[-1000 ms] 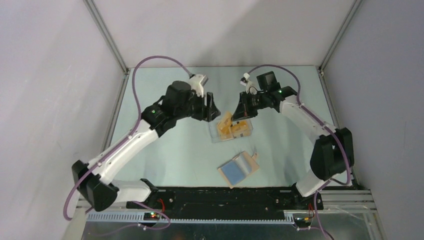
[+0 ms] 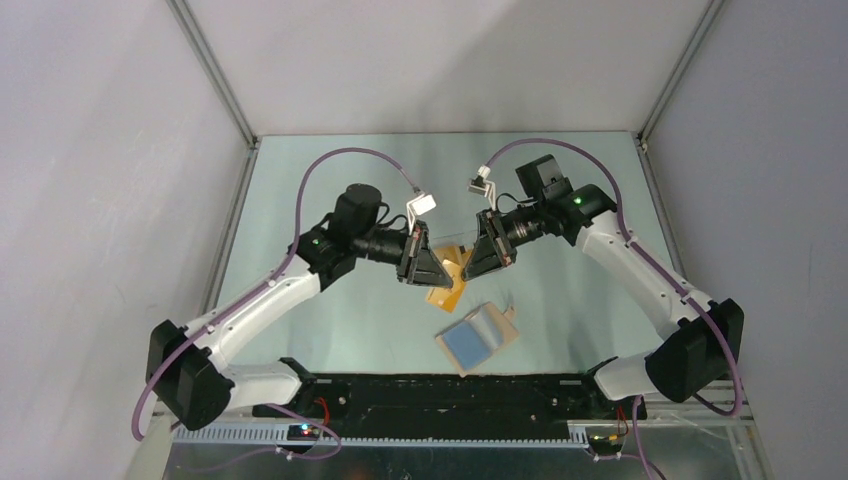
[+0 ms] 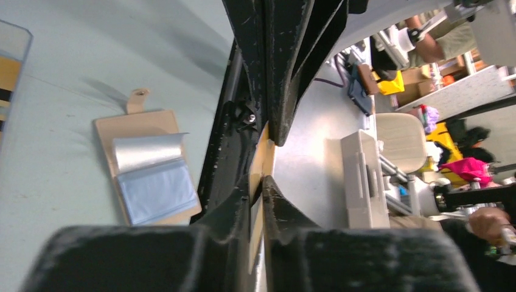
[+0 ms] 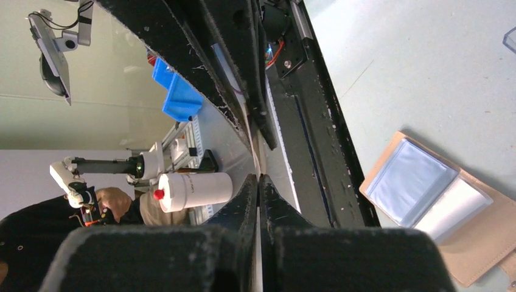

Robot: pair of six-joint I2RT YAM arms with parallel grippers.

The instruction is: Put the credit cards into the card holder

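Observation:
An orange card (image 2: 446, 292) is held roughly flat between my two grippers above the table's middle. My right gripper is shut on its edge; it appears edge-on in both wrist views. My left gripper has its fingertips part open around the card's other part, very close to the right one. Below lies the open tan card holder (image 2: 480, 338) with clear sleeves (image 4: 411, 180), flat near the table's front edge.
A clear box (image 3: 12, 55) with more orange cards lies behind the grippers, mostly hidden in the top view. The table (image 2: 300, 320) is clear at left and right.
Both grippers have moved toward the front with the card leaving the box area; my left gripper has come rightward to meet the card but has not yet closed round it.

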